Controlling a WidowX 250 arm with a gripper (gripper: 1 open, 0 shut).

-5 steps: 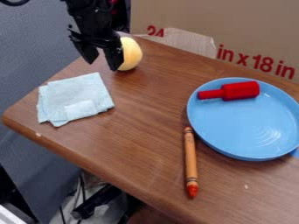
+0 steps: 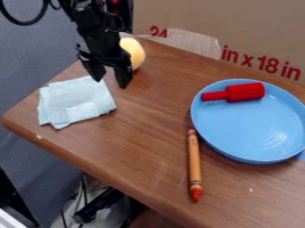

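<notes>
My black gripper [image 2: 110, 71] hangs at the upper left of the table, over the spot between a light blue cloth [image 2: 74, 101] and a yellow rounded object [image 2: 134, 52] that is partly behind it. Its fingers point down; whether anything is between them is not clear. A red roller-like piece [image 2: 234, 93] lies on a blue plate [image 2: 248, 131] at the right. An orange crayon [image 2: 194, 165] lies on the wood in front of the plate's left side.
A cardboard box [image 2: 226, 27] stands behind the table [image 2: 143, 151]. The middle of the table is clear. The table's left edge drops off beside the cloth.
My gripper has moved downward and slightly right, toward the tabletop beside the cloth. The objects on the table have not visibly moved.
</notes>
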